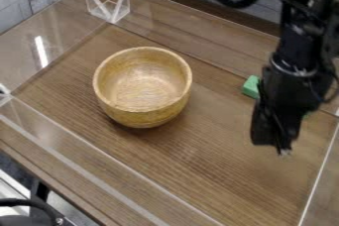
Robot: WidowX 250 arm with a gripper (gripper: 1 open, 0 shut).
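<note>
My black gripper (281, 136) hangs over the right side of the wooden table (159, 175), its fingertips pointing down and pressed close, nothing visible between them. A small green block (252, 85) shows just left of the gripper's body, mostly hidden behind it. A round wooden bowl (142, 78) stands left of centre, well apart from the gripper.
A clear plastic object (109, 4) stands at the back left near the table's edge. The front and left of the table are otherwise bare. A dark cable (20, 203) lies at the lower left corner.
</note>
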